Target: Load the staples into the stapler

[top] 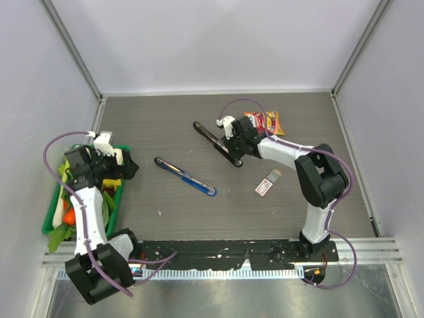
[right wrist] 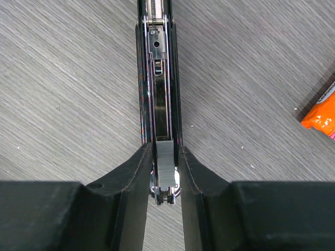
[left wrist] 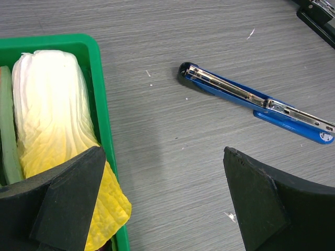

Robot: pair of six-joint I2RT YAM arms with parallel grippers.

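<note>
A black stapler lies opened at centre back, its channel exposed. My right gripper is shut at its near end, where a grey metal piece, apparently a staple strip, sits in the channel between the fingertips. A blue stapler, also opened, lies left of centre. A small white and grey box, its contents too small to tell, lies right of centre. My left gripper hangs open at the right edge of the produce basket, nothing between its fingers.
The green produce basket stands at the far left under the left arm. An orange snack bag lies behind the right gripper. The front middle of the table is clear.
</note>
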